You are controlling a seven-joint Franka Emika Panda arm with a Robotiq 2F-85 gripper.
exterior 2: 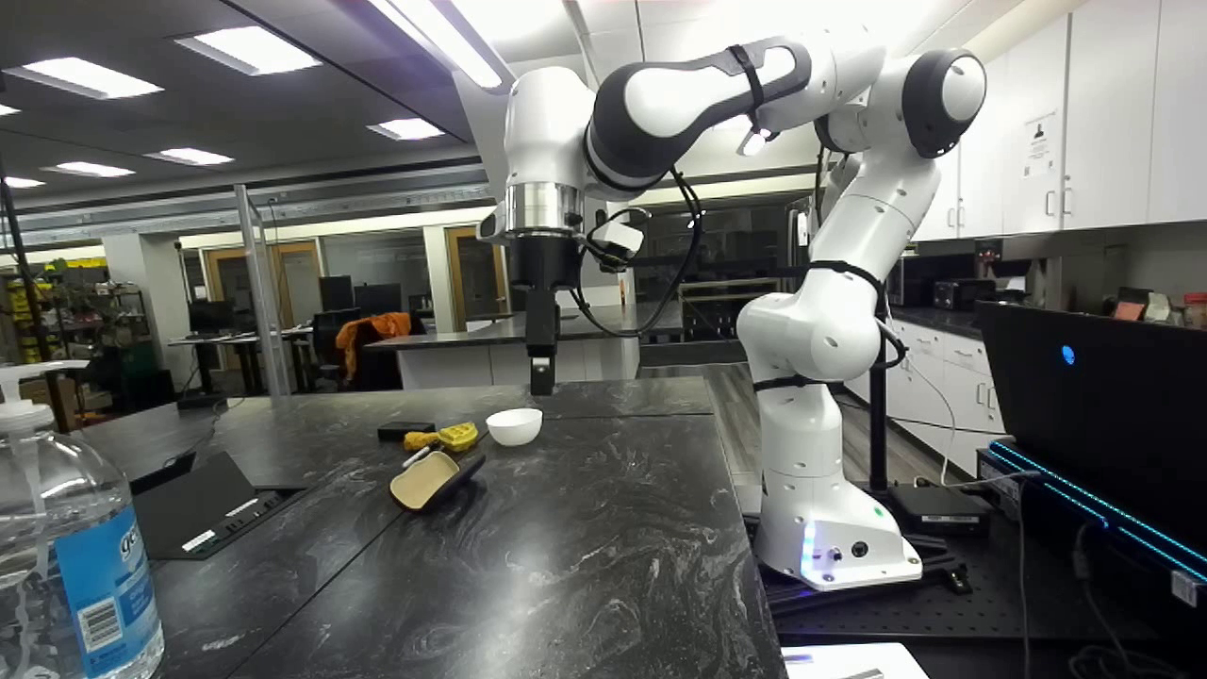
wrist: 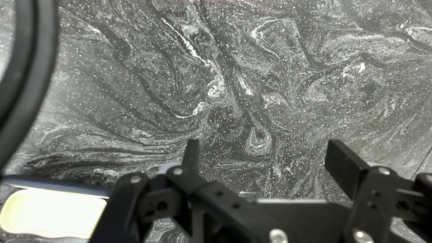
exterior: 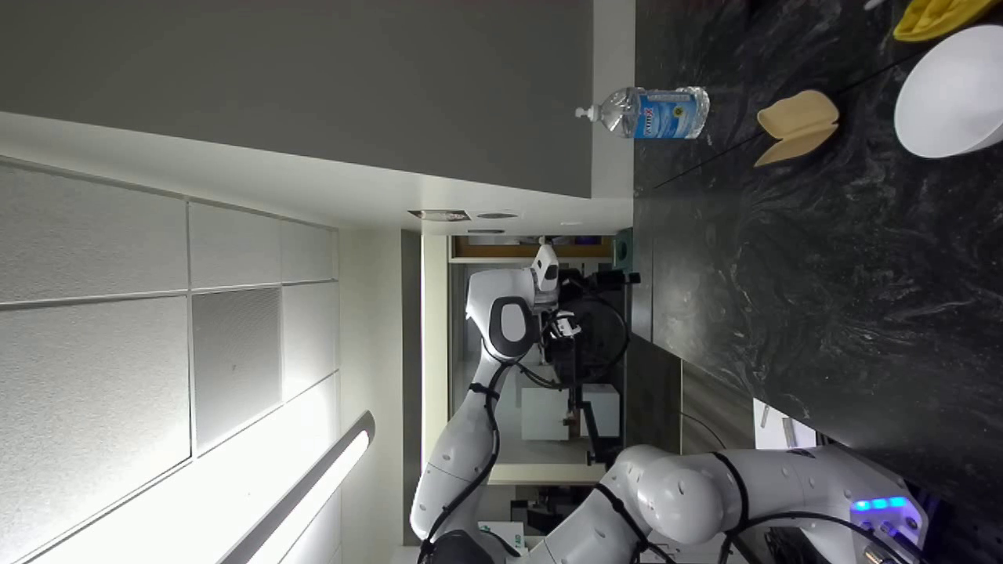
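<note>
In the wrist view my gripper stands open, its two black fingers wide apart with only bare dark countertop (wrist: pixel 259 93) beyond them. From the second exterior view, the gripper (exterior 2: pixel 542 379) points down and hangs high above the open middle of the counter, clear of everything on it. A white bowl (exterior 2: pixel 515 426) rests near the counter's far side. Closer in lies an open case with a tan lining (exterior 2: pixel 425 481), which also shows as a bright lining (wrist: pixel 52 212) at the wrist view's lower left. Beside the bowl is a yellow item (exterior 2: pixel 457 437).
A clear pump bottle with a blue label (exterior: pixel 669 113) stands upright on the counter, sideways in the rotated first exterior view. A black tablet-like device (exterior 2: pixel 198 498) lies at the left in the second exterior view. The counter's middle and right are free.
</note>
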